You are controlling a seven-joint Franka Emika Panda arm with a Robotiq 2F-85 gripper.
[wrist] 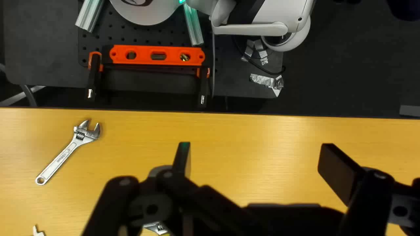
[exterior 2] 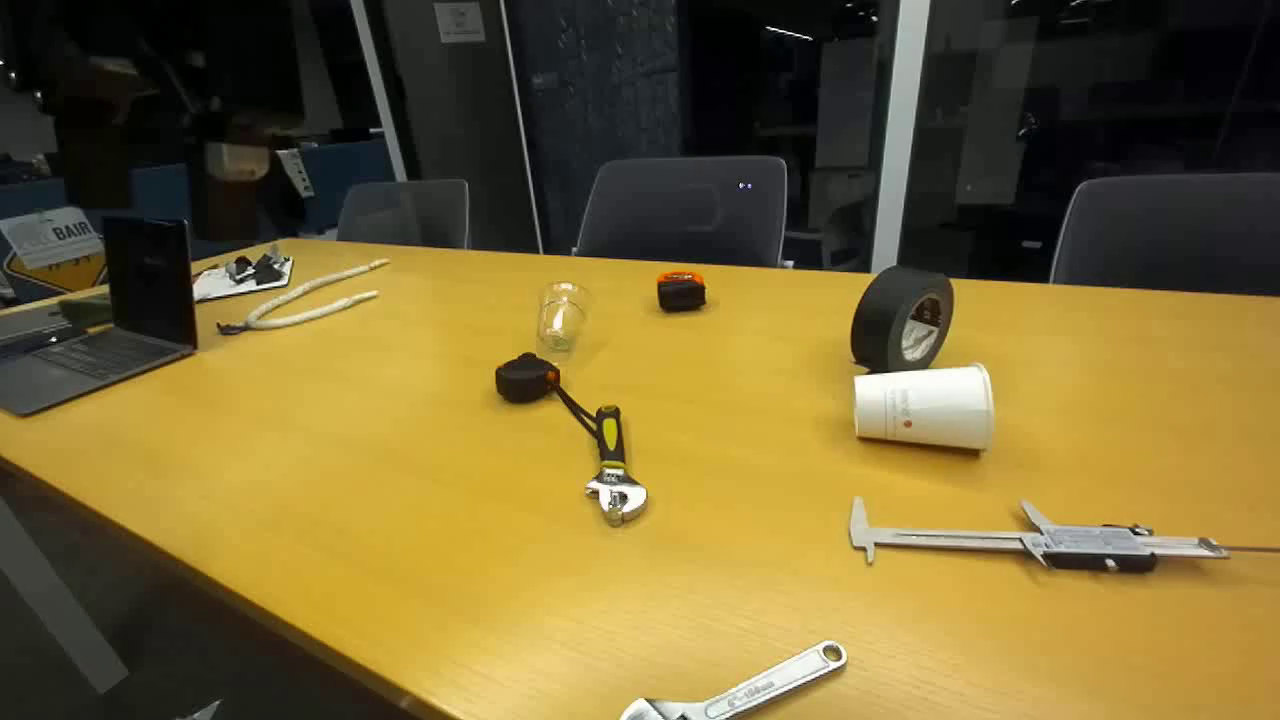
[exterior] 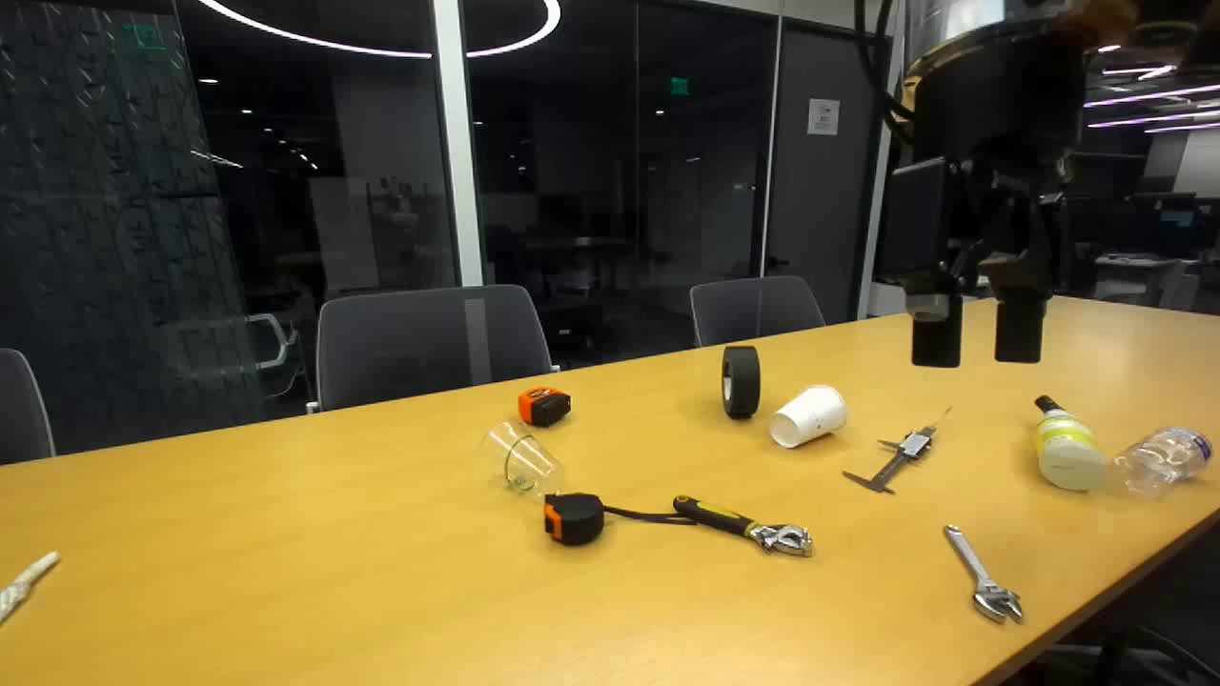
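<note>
High above the table hangs my gripper [exterior: 978, 337], its fingers open and nothing between the fingers; in the wrist view the two black fingers [wrist: 181, 159] stand wide apart over bare wood. On the table lie a silver wrench [wrist: 67, 151], a yellow-and-black wrench [exterior 2: 612, 462], a caliper [exterior: 904, 455] and a tipped white cup [exterior 2: 924, 408]. A roll of black tape [exterior 2: 902, 318] stands on its edge behind the cup. One tape measure [exterior: 574, 518] sits near the yellow-and-black wrench, another [exterior: 544, 406] farther back, with a clear cup [exterior: 523, 459] between them.
At the table's right in exterior view 1 lie a yellow-labelled bottle [exterior: 1067, 446] and a clear plastic bottle [exterior: 1164, 459]. A laptop [exterior 2: 114, 318] and a white rope [exterior 2: 306, 300] occupy the far left in exterior view 2. An orange level [wrist: 157, 55] is beyond the table edge.
</note>
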